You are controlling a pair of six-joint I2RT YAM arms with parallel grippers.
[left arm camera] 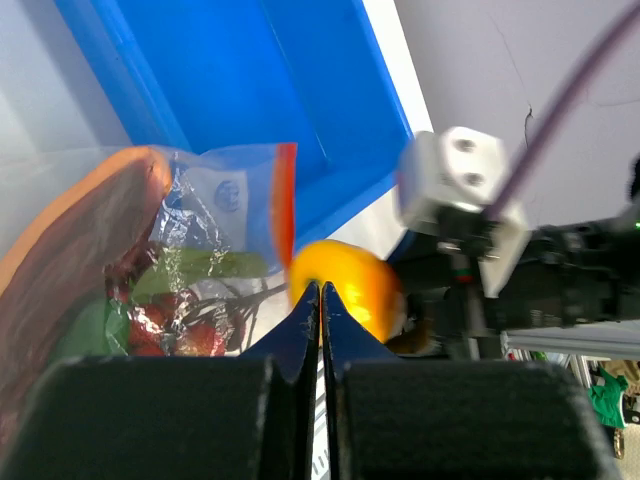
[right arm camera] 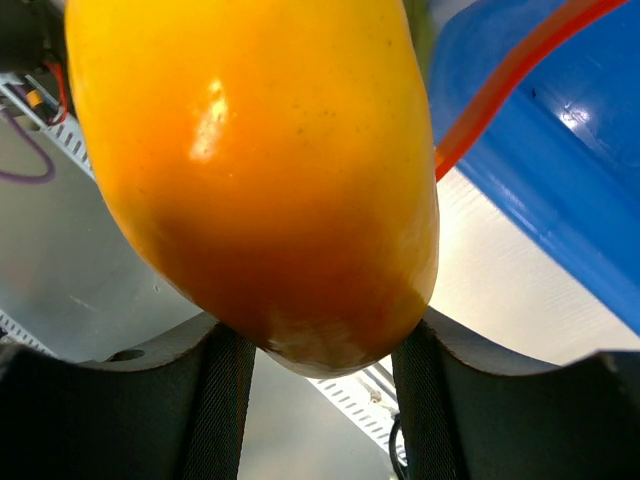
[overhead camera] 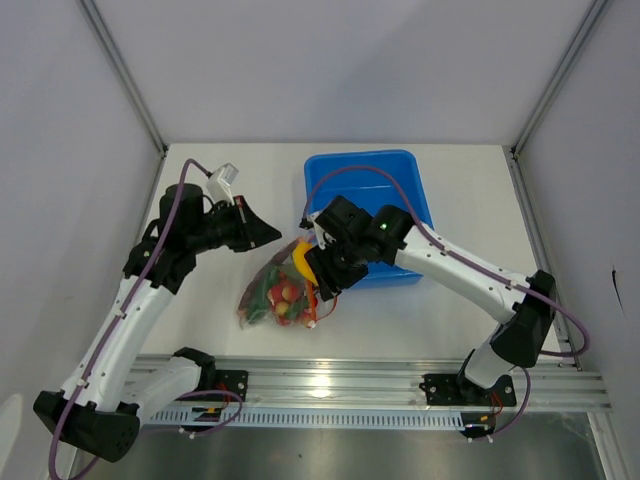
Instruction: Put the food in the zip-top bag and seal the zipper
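Note:
The zip top bag (overhead camera: 275, 290) stands at the table's middle-left with red fruit and greens inside; in the left wrist view its clear plastic (left arm camera: 215, 200) has a red-orange edge. My right gripper (overhead camera: 325, 280) is over the bag's opening, shut on a yellow mango-like food (right arm camera: 255, 160), which fills much of the right wrist view. My left gripper (overhead camera: 265, 235) is above and left of the bag, shut, with nothing seen between its fingers.
The blue bin (overhead camera: 385, 170) stands right behind the bag; the part seen in the top view is empty, the rest hidden by the right arm. The table's left and right sides are clear.

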